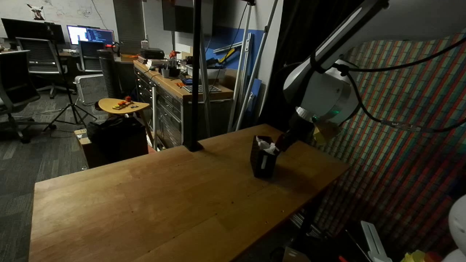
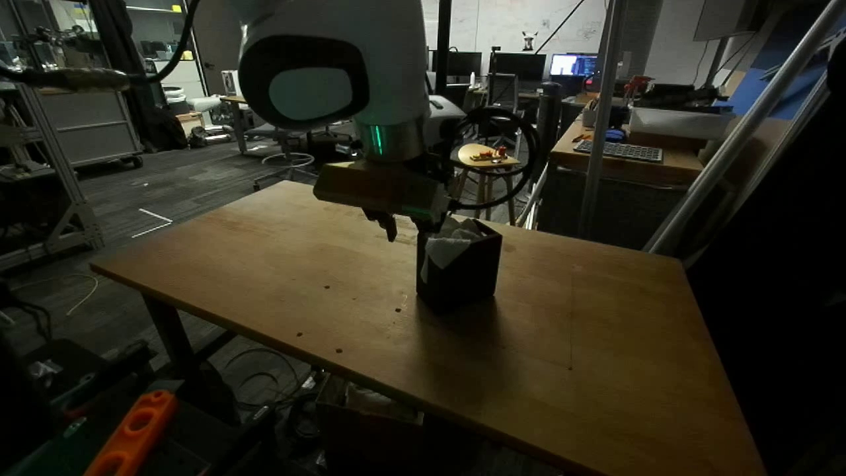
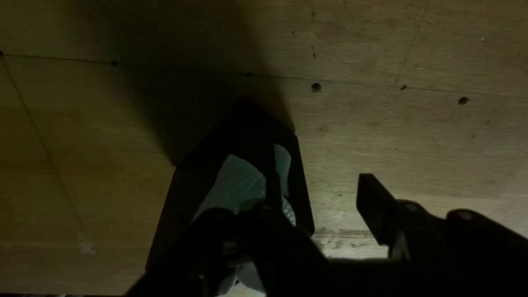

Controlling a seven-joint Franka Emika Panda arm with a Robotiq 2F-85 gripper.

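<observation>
A black open-topped box stands upright on the wooden table, with crumpled white tissue or cloth showing at its top. My gripper is at the box's rim, its fingers apart. In the wrist view one dark finger overlaps the box's opening and the white material. The other finger is over bare wood outside the box. I see nothing clearly held between them. Darkness hides whether the first finger reaches inside the box or touches the material.
Most of the wooden table is bare. A black upright post stands at its far edge, and a patterned curtain hangs beside the arm. A small stool with toys stands away from the table.
</observation>
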